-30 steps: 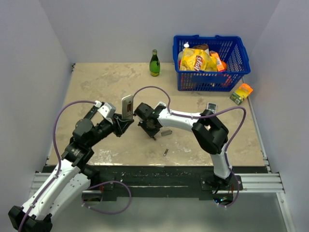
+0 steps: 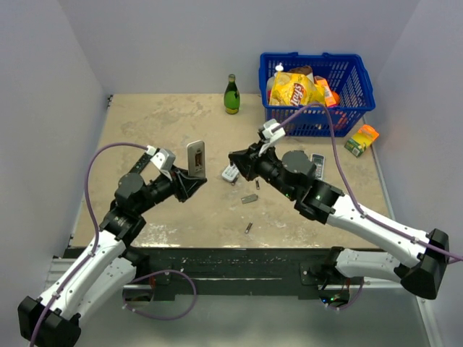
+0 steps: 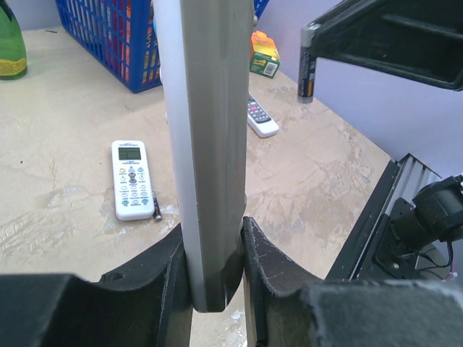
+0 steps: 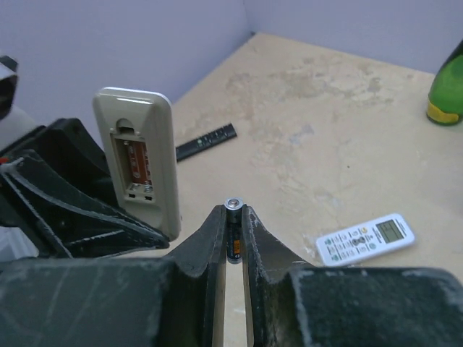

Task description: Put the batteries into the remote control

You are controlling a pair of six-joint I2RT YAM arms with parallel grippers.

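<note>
My left gripper (image 2: 200, 183) is shut on a remote control (image 2: 196, 158), holding it upright above the table. In the right wrist view the back of this remote (image 4: 137, 159) faces the camera, its battery bay uncovered with a reddish battery (image 4: 138, 161) inside. My right gripper is shut on a dark battery (image 4: 234, 217), raised and well apart from the remote. That same battery (image 3: 307, 65) stands out upright at the fingertips in the left wrist view. On the table lie a small battery (image 2: 249, 228) and a grey cover (image 2: 249, 198).
A white remote (image 3: 132, 180) lies mid-table with a thin dark piece (image 3: 156, 210) beside it. Farther off are another remote (image 2: 317, 165), a green bottle (image 2: 231, 95), a blue basket (image 2: 311, 130) and a carton (image 2: 361, 140). The front right of the table is clear.
My right arm has risen and swung right and back, away from the held remote, uncovering the white remote. The left gripper and its remote have shifted only slightly to the right.
</note>
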